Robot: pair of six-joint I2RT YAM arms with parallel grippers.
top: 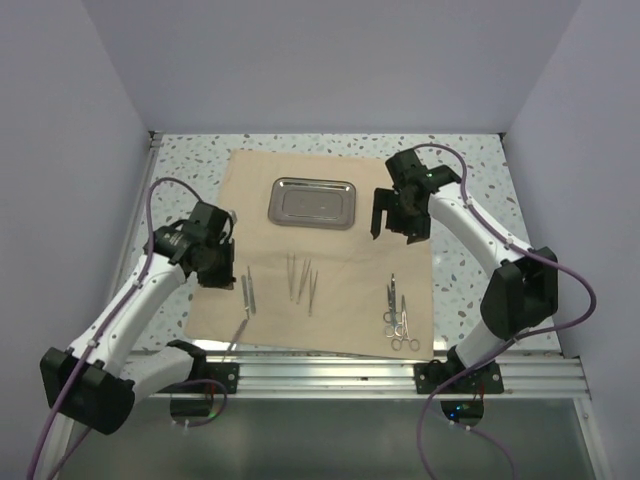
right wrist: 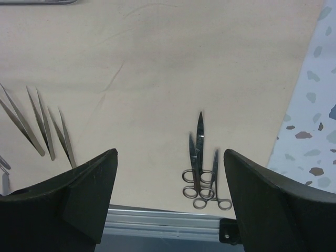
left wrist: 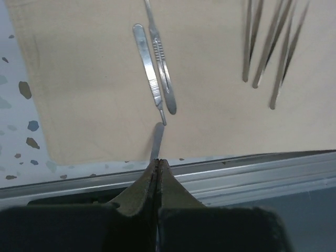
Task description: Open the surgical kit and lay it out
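My left gripper (top: 234,286) hangs over the cloth's left side, its fingertips shut with nothing seen between them. Below the tips and apart from them in the top view is a thin scalpel handle (top: 240,328), slanting across the cloth's front edge; whether it rests there cannot be told. In the left wrist view this handle (left wrist: 157,139) runs behind the fingertips. Two scalpel handles (left wrist: 148,65) (left wrist: 161,63) lie side by side beyond it. Several tweezers (top: 303,278) are laid out mid-cloth. Scissors and clamps (right wrist: 202,173) lie at the right. My right gripper stands open and empty above the cloth.
An empty metal tray (top: 312,203) sits at the back of the beige cloth (top: 345,310). A metal rail (top: 330,372) runs along the table's front edge. Bare cloth lies between the tweezers and the scissors.
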